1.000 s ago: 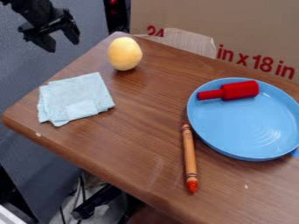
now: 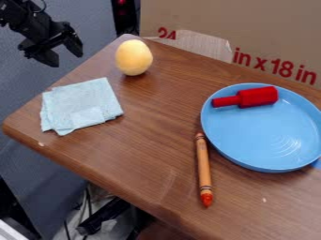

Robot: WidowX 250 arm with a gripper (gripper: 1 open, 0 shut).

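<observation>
My black gripper (image 2: 60, 58) hangs at the upper left, off the table's edge, with its fingers apart and nothing between them. Below it on the table lies a light blue cloth (image 2: 81, 106). A yellow egg-shaped object (image 2: 134, 57) stands near the back left. On the right a blue plate (image 2: 265, 141) holds a red object with a handle (image 2: 254, 97). An orange crayon (image 2: 204, 169) lies left of the plate.
The wooden table (image 2: 145, 164) has clear room in its middle and front. A cardboard box (image 2: 232, 28) stands along the back. The floor shows at the left.
My gripper has shifted slightly left over the last second. The objects on the table have not moved.
</observation>
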